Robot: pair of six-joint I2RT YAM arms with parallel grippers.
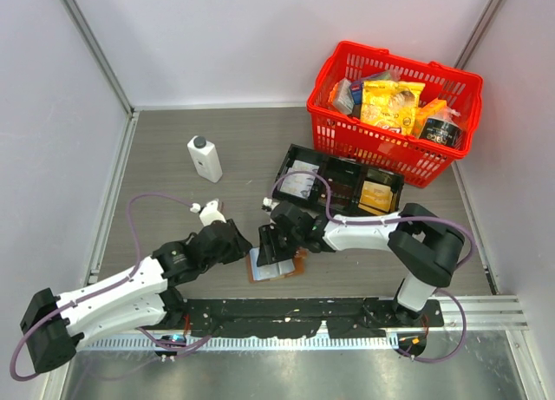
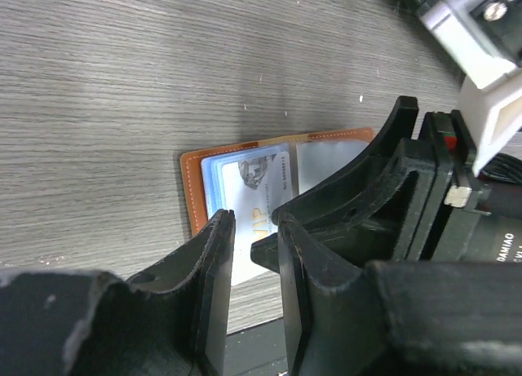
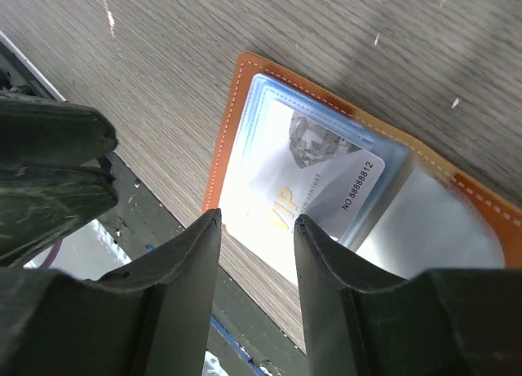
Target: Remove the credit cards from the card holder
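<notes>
The open tan card holder (image 2: 194,198) lies flat on the table, a stack of white cards with a blue edge (image 3: 294,172) in its left pocket, the top one printed VIP; a clear sleeve (image 3: 428,229) is beside it. My right gripper is over the holder with its fingers apart, above the cards. My left gripper stands left of the holder, fingers slightly apart, nothing seen between them.
A white bottle (image 1: 205,160) stands at the back left. A black compartment tray (image 1: 345,174) and a red basket of packets (image 1: 399,148) are at the back right. The table's left side is clear except for the white bottle.
</notes>
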